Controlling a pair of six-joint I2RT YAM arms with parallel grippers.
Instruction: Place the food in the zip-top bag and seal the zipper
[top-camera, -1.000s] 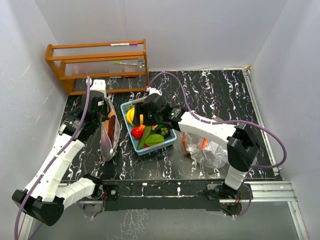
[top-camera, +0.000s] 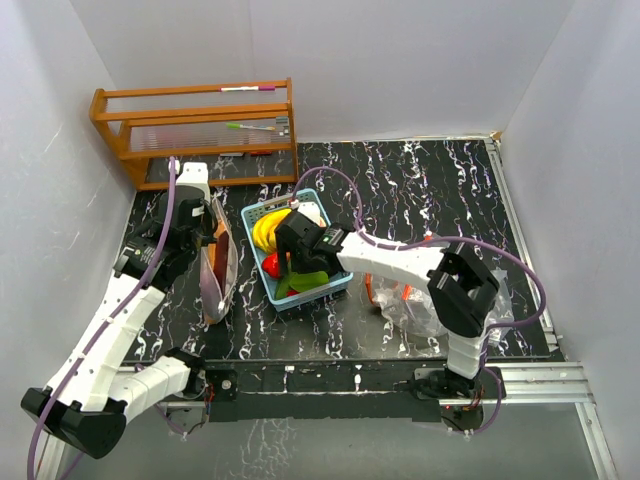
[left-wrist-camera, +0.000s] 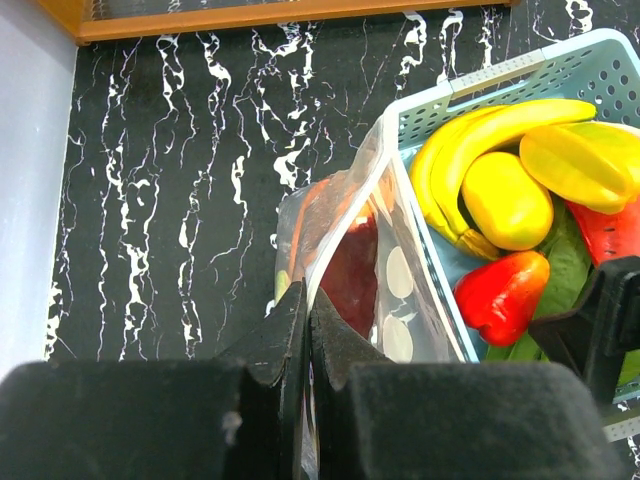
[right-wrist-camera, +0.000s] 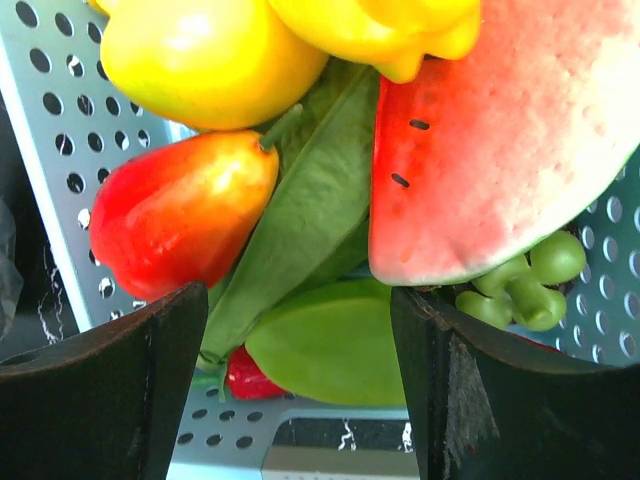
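Note:
A clear zip top bag (left-wrist-camera: 405, 300) stands left of the blue basket, its mouth spread and a brownish-red food item (left-wrist-camera: 350, 270) inside. My left gripper is shut on the thin edge of the bag's film. Within the basket (top-camera: 262, 206) lie bananas (left-wrist-camera: 465, 160), yellow fruits, a red pepper (right-wrist-camera: 185, 210), a watermelon slice (right-wrist-camera: 490, 150), green pods (right-wrist-camera: 300, 210) and a green star-shaped fruit (right-wrist-camera: 325, 340). Low over the basket's front part, my right gripper hangs open, the green fruit and pod lying between its fingers, not gripped.
Crumpled clear bags with orange zippers (top-camera: 410, 305) lie on the right of the dark marbled table, partly beneath my right arm. A wooden rack (top-camera: 200, 135) stands at the back left. The table's back right is free.
My right gripper has come down and towards the front of the basket, now covering more of the green food. The left arm has shifted slightly.

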